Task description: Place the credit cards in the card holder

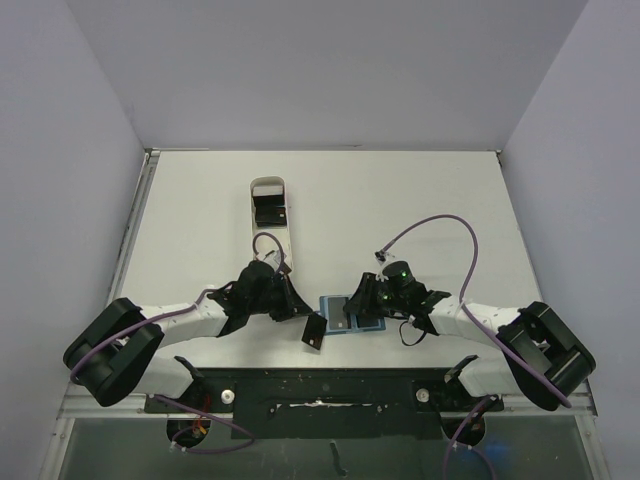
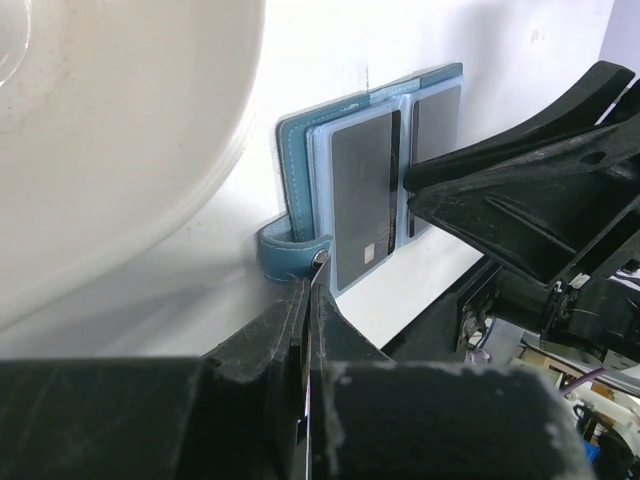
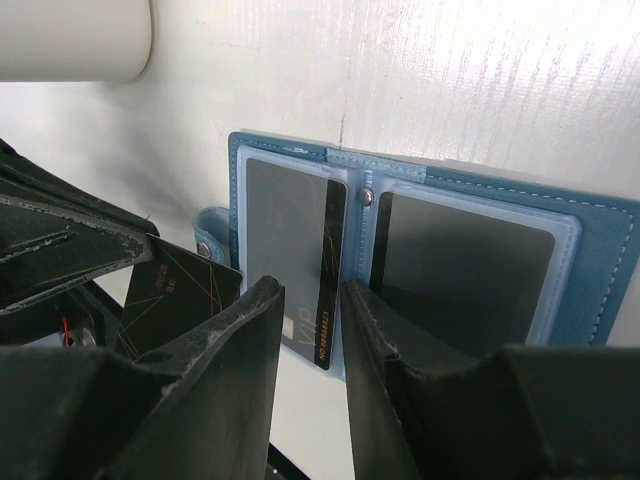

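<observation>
The blue card holder (image 1: 342, 304) lies unfolded on the table, with dark cards behind its clear pockets. In the right wrist view one pocket shows a dark card (image 3: 280, 215) marked VIP, and the other pocket shows a plain dark card (image 3: 450, 270). My left gripper is shut on a loose black card (image 3: 170, 300), which stands beside the holder's left edge, outside the pockets. The holder's strap (image 2: 290, 250) curls up close to the left fingertips. Above the holder my right gripper is open, a gap between its fingertips.
A white tiered rack (image 1: 270, 230) with dark cards in its upper part stands at the back left, close behind the left arm. The table's far right and right side are clear. The dark front edge (image 1: 310, 372) runs close to the held card.
</observation>
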